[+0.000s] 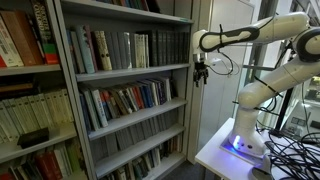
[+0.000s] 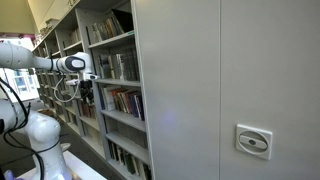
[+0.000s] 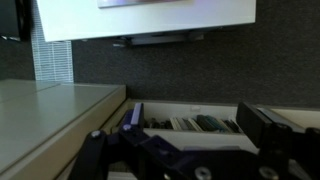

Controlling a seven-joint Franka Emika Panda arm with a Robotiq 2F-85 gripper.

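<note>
My gripper (image 1: 201,80) hangs pointing down in front of the right end of the tall grey bookshelf (image 1: 127,72), high above the white table. Its black fingers reach in from the bottom of the wrist view, spread wide apart, so the gripper is open with nothing held between them. Beyond the gap, the wrist view shows a low row of books (image 3: 200,124) on a shelf. In the second exterior view, the arm (image 2: 55,62) stands at the left, close to shelves of books (image 2: 123,102).
The white table (image 1: 225,158) stands below the arm; its edge crosses the top of the wrist view. Dark floor (image 3: 220,75) lies open between table and shelf. Black cables (image 1: 292,155) tangle at the right. A large grey panel (image 2: 185,90) bounds the shelves.
</note>
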